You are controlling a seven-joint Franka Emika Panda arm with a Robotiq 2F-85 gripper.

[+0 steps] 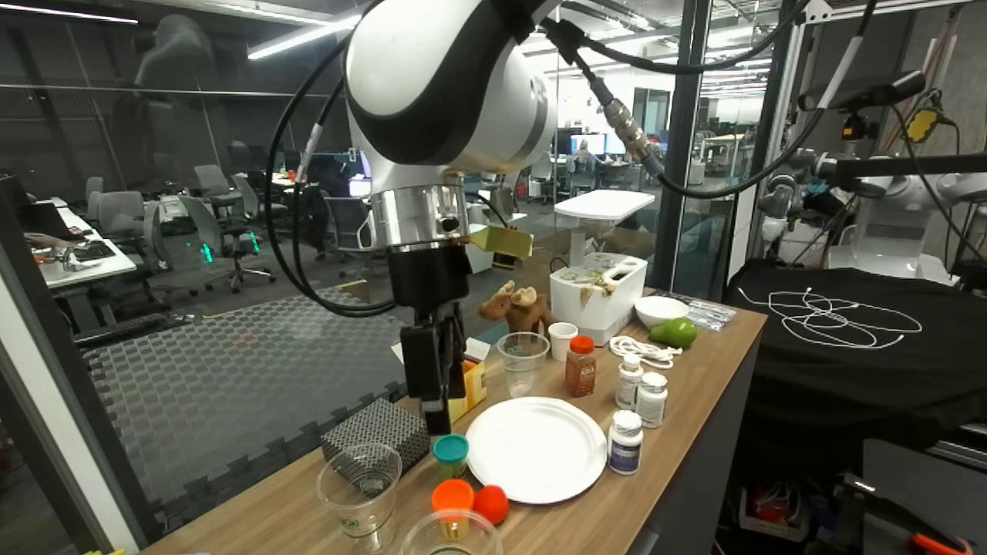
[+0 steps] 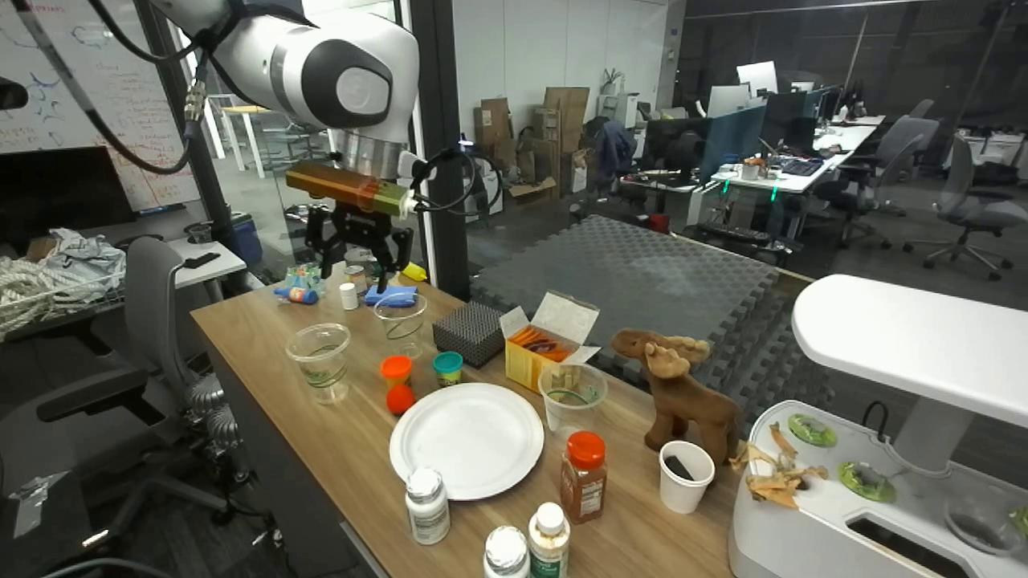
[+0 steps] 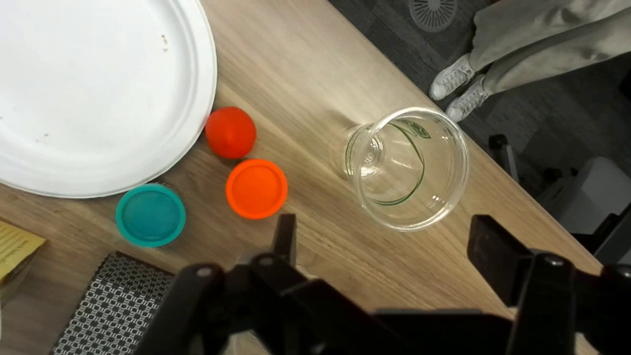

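Note:
My gripper is open, its fingers wide apart with nothing between them. In exterior view 2 the gripper (image 2: 352, 281) hangs above the table's far end. A clear plastic cup (image 3: 408, 177) stands near the table edge, ahead of the fingertips in the wrist view. This front cup (image 2: 323, 371) is upright and apart from the fingers; whether another is nested in it I cannot tell. A second clear cup (image 2: 402, 327) stands by the dark mesh box. Beyond the plate is a third clear cup (image 2: 573, 409).
A white plate (image 2: 467, 441) lies mid-table. Close to it are an orange-lidded tub (image 3: 257, 189), a red ball-like object (image 3: 230, 132) and a teal-lidded tub (image 3: 151, 215). The mesh box (image 2: 469, 332) and a yellow box (image 2: 528, 366) line the far side. Several bottles stand past the plate.

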